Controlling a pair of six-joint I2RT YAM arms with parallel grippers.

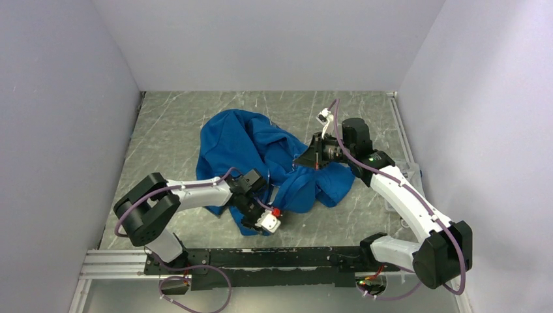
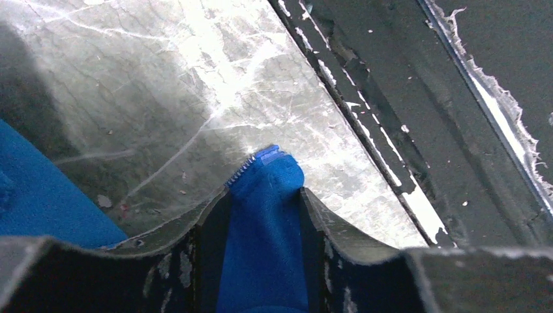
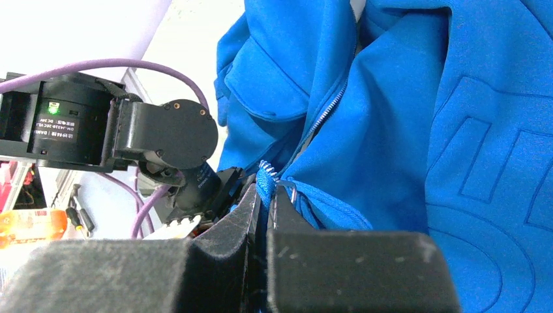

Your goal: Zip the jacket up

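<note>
The blue jacket (image 1: 228,140) lies crumpled on the marble table. In the left wrist view my left gripper is low at the front edge, its fingers either side of a jacket corner (image 2: 267,254) with zipper teeth at the tip; whether they press on it is unclear. My right gripper is shut on a blue zipper edge with fabric folds behind it. An open zipper (image 3: 329,107) runs along the jacket above it.
The table (image 1: 163,117) is clear at the back and left. A dark strip (image 2: 443,117) runs along the front edge. Walls enclose both sides and the back; a clear plastic item sits at the right.
</note>
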